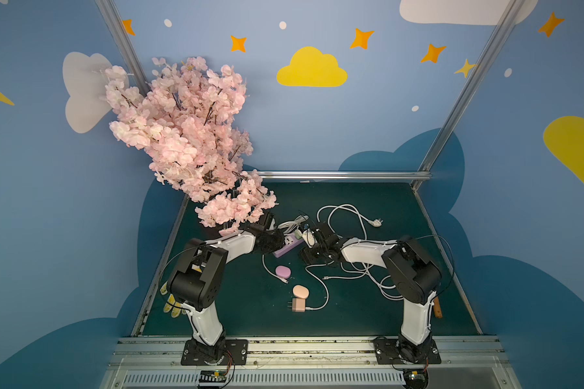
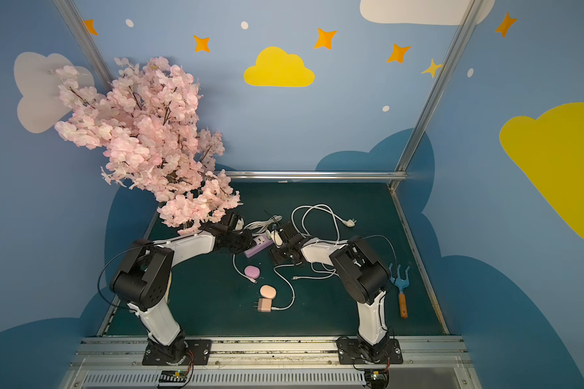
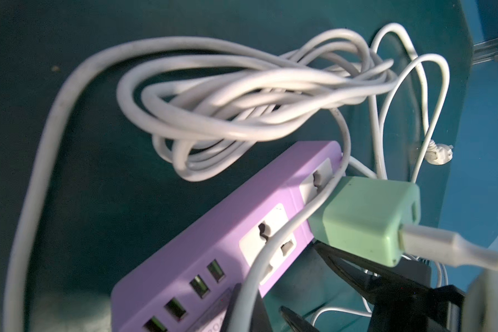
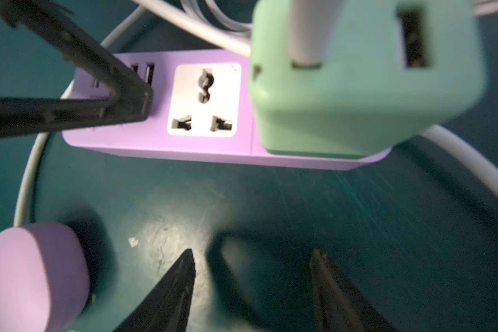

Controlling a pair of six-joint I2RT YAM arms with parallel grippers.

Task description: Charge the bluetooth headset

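A purple power strip (image 3: 215,232) lies in the middle, a mint-green charger (image 3: 359,215) with a white cable standing on its far socket. The middle socket (image 4: 203,99) is bare. My left gripper (image 1: 275,240) is at the strip's USB end, low over it; it looks shut, nothing seen held. My right gripper is open with nothing between its fingers, just near side of strip and charger. A purple earbud case (image 1: 283,272) and a peach case (image 1: 300,291) lie nearer the front.
A peach charger with cable (image 1: 298,304), loose white cables, a coiled cord (image 3: 260,99), blossom branches at back left and a hand fork (image 2: 402,298) at right. The front middle holds the peach charger, its cable and the peach case.
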